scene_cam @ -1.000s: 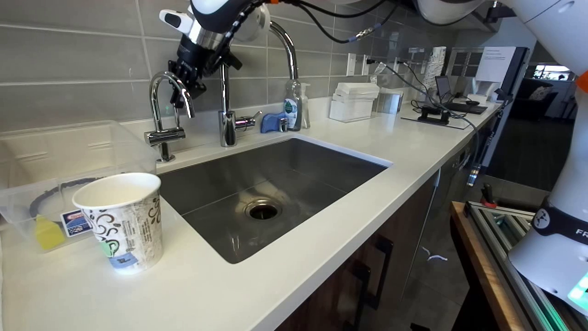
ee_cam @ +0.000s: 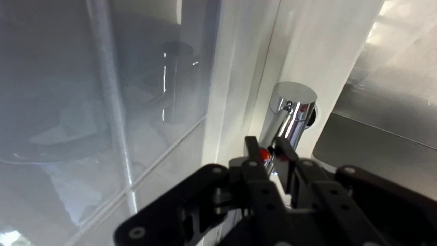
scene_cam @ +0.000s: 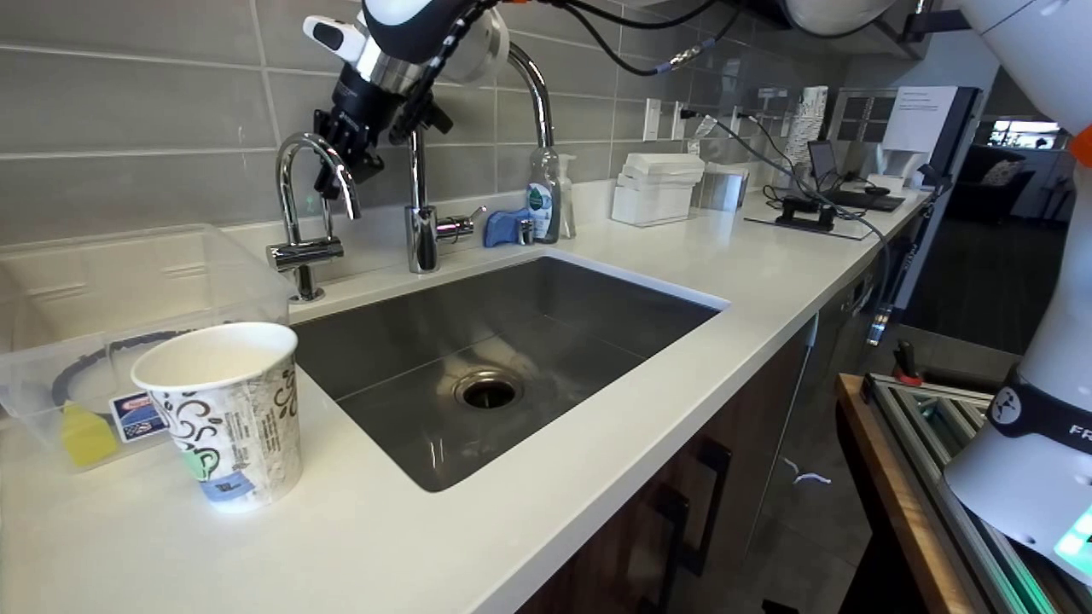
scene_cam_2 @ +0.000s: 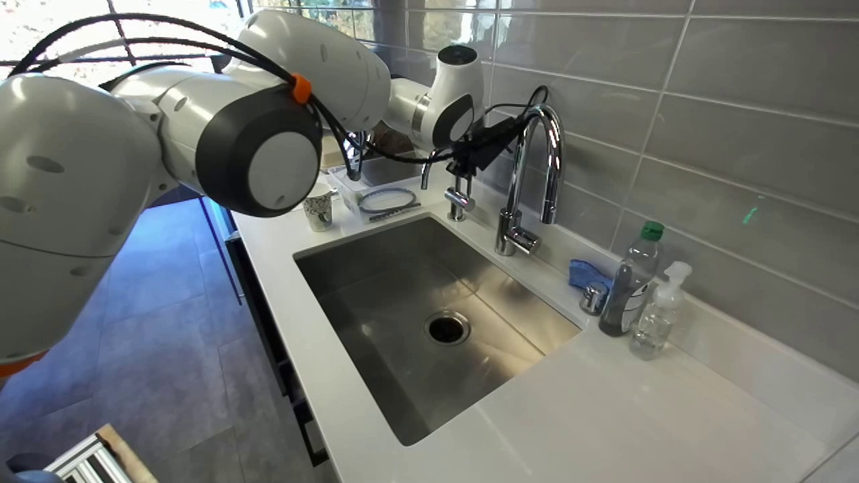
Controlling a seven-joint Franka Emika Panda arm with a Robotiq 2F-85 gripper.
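Note:
A small chrome faucet (scene_cam: 304, 251) with a curved spout stands at the sink's back left corner. Its thin upright lever (scene_cam: 328, 219) rises to the fingertips of my black gripper (scene_cam: 329, 184), which points down beside the wall. In the wrist view, the lever (ee_cam: 279, 126) runs from the chrome faucet body (ee_cam: 295, 98) in between the fingers, with a red spot (ee_cam: 265, 154) at its end. My gripper is shut on this lever. From the other side, the gripper (scene_cam_2: 461, 169) sits directly above the small faucet (scene_cam_2: 459, 202), partly behind the taller faucet.
The taller faucet (scene_cam: 421, 230) rises close to my gripper on the right. Below lies the empty sink (scene_cam: 573, 307). A paper cup (scene_cam: 230, 430) and a clear plastic bin (scene_cam: 241, 268) occupy the left counter. Soap bottles (scene_cam_2: 632, 282) stand by the tiled wall.
In exterior view 1 the arm's wrist has shifted very slightly right. The gripper stays at the lever, and the small faucet looks the same.

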